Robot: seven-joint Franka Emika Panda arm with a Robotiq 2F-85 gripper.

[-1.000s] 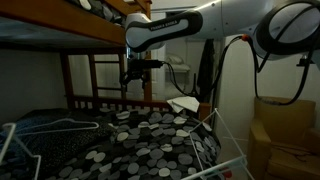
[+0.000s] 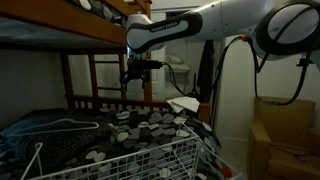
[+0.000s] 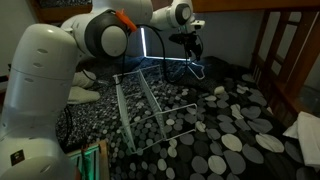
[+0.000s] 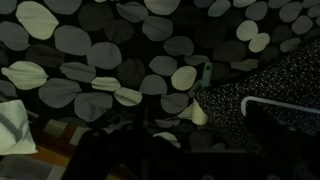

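Observation:
My gripper (image 2: 135, 74) hangs over the bed, pointing down, its two dark fingers apart and nothing visible between them. The exterior view from the other side has the gripper (image 3: 188, 42) at the top, clear of the bedding. Below lies a dark spread with grey and white dots (image 2: 120, 140). A white hanger-like rod (image 4: 285, 104) rests on a speckled dark cloth (image 4: 235, 112) in the wrist view. Near it are a small teal item (image 4: 207, 76) and a pale cone-shaped piece (image 4: 200, 115). The fingers are hard to make out in that dark view.
A white wire rack (image 2: 150, 160) spans the bed's near side. White cloth (image 2: 184, 104) lies at the bed's far end, by wooden bunk posts (image 2: 148, 90). The upper bunk (image 2: 60, 35) overhangs the left. A yellow armchair (image 2: 285, 140) stands at right.
The white wire rack has shifted across the foreground, and more of its bars now show in front of the bed. My arm and gripper look unmoved.

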